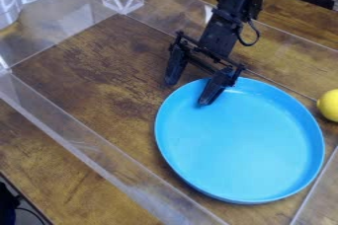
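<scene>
A black robot gripper (pixel 193 77) reaches down from the top of the view, its two fingers spread apart at the back left edge of a large round blue plate (pixel 238 145). One finger is over the wooden surface just outside the plate, the other over the plate's rim. I make out nothing held between them.
A yellow round object (pixel 329 106) sits at the right edge beside the plate. Clear plastic walls (pixel 66 141) border the wooden floor (pixel 86 71), which is bare to the left. A small clear corner piece stands at the top left.
</scene>
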